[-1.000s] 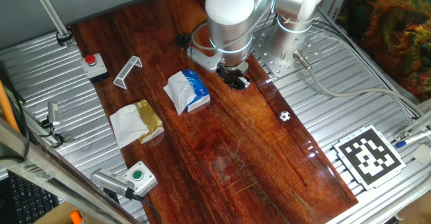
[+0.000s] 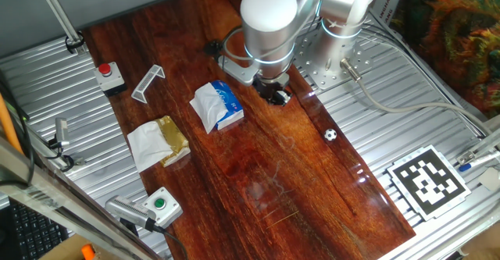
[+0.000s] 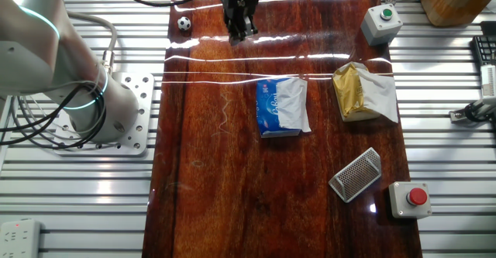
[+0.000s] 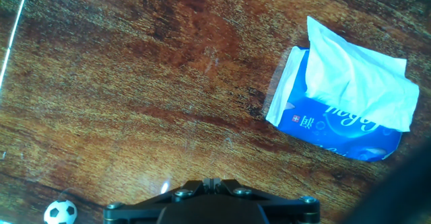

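Observation:
My gripper shows at the bottom of the wrist view, its fingers together with nothing visible between them. In exterior view 1 the gripper (image 2: 280, 97) hangs over the table near the robot base, to the right of a blue tissue pack (image 2: 228, 108). That pack (image 4: 343, 126) has a white tissue sticking out and lies to the right in the wrist view, apart from the fingers. A gold tissue pack (image 3: 350, 91), also with a white tissue pulled out, sits beyond the blue one. Near the table's edge rests a small black-and-white ball (image 4: 60, 212).
A white bracket-like grater (image 3: 356, 174), a red-button box (image 2: 110, 79) and a green-button box (image 2: 162, 206) stand along the edge away from the base. A marker board (image 2: 428, 180) lies off the table. Much of the wooden table (image 2: 289, 197) is bare.
The arm has shifted very slightly over the last second. The tissue packs, ball and other objects stay where they were.

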